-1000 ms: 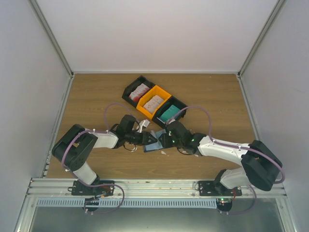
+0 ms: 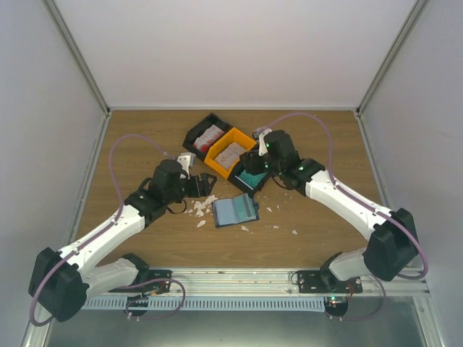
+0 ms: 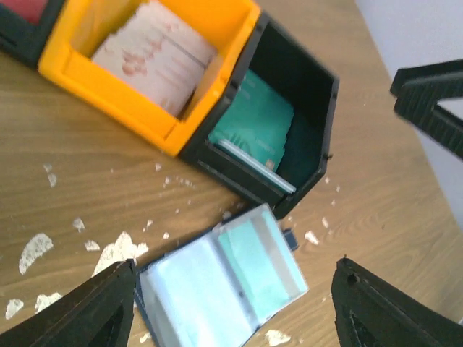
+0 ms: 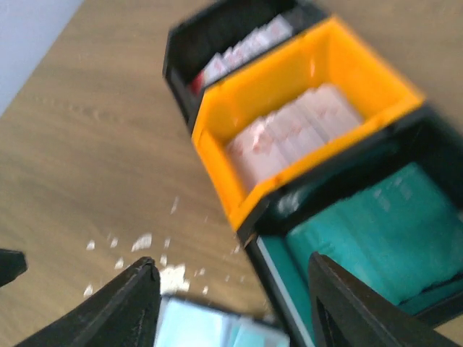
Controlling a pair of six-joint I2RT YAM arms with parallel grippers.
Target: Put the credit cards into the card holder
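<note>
An open card holder lies flat on the table below the bins, its left side pale. On its right side sits a teal panel or card. Other teal cards rest in the nearest black bin. The orange bin contains pale cards; reddish and white cards fill the far black bin. Above and left of the holder hovers my left gripper, open and empty. My right gripper, also open with nothing between its fingers, hangs over the teal-card bin.
White scraps or marks are scattered on the wooden table around the holder. The three bins stand in a diagonal row at the back middle. Bare tabletop extends to the right, with walls beyond on both sides.
My right gripper has moved up from the holder to over the teal-card bin. My left gripper has drawn back up and left, leaving the holder uncovered.
</note>
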